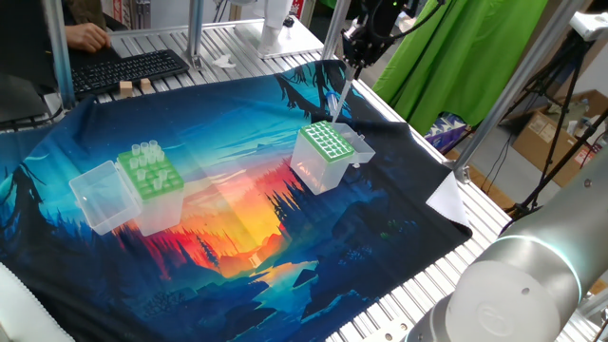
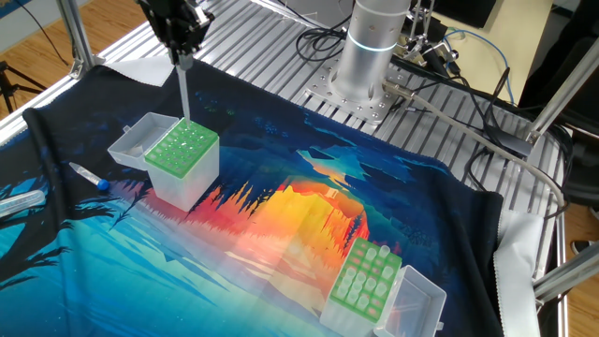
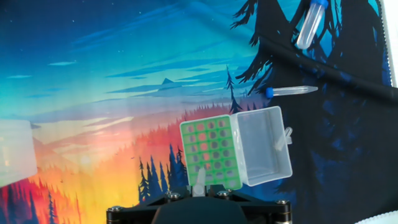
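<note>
My gripper [image 2: 184,62] is shut on a long clear pipette tip [image 2: 184,92], which points down. In exterior view 2 its lower end appears at the back edge of a rack with a green top [image 2: 183,148]; whether the two touch, I cannot tell. The wrist view has the tip [image 3: 199,182] in front of the near edge of that green grid [image 3: 210,149], whose holes look empty. A second green rack [image 1: 154,176] stands across the cloth, with several clear tips [image 1: 147,152] upright in it.
Each rack has an open clear lid, one [image 3: 262,146] beside the empty rack and one [image 1: 103,197] beside the filled rack. Two blue-capped tubes [image 3: 292,91] [image 3: 311,26] lie on the cloth. Its middle between the racks is clear.
</note>
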